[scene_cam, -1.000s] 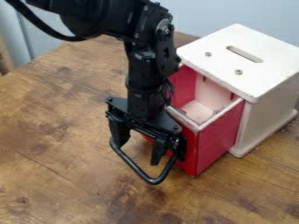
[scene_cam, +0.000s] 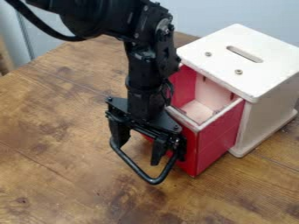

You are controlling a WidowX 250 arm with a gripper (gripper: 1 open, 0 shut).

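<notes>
My black gripper (scene_cam: 142,149) hangs low over the wooden table at the front left of a red drawer box (scene_cam: 214,144), partly covering it. A black bar-shaped loop (scene_cam: 143,175) hangs below the fingers; whether the fingers grip anything is unclear. The drawer, open at the top, shows a pale pink interior with a light block (scene_cam: 198,111) inside. It sits in a white wooden cabinet (scene_cam: 246,59) with a slot in its top.
Bare wooden table (scene_cam: 59,157) fills the left and front of the view. A pale wall stands behind it.
</notes>
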